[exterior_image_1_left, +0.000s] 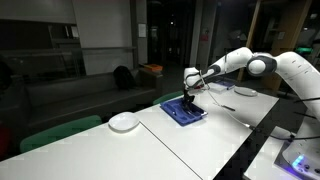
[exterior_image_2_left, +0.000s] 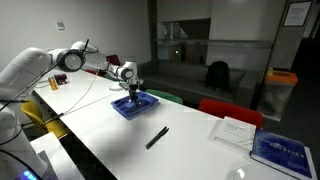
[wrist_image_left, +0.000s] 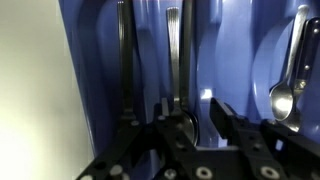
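Note:
A blue cutlery tray (exterior_image_1_left: 186, 122) rests on the white table, and my gripper points down into it. In the wrist view, a silver utensil (wrist_image_left: 174, 58) and a black one (wrist_image_left: 187, 45) lie side by side in a middle compartment. My fingers stand apart, with a shiny utensil end between and below them; contact cannot be made out. Another black utensil (wrist_image_left: 126, 60) lies in the compartment to the left. On the right lie a silver spoon (wrist_image_left: 283, 97) and a black-handled utensil (wrist_image_left: 306, 62).
A white plate (exterior_image_1_left: 124, 122) sits left of the tray. In exterior view 2, a black object (exterior_image_2_left: 157, 138), a white book (exterior_image_2_left: 233, 135) and a blue book (exterior_image_2_left: 282, 152) lie on the table. Bare table lies between tray and books.

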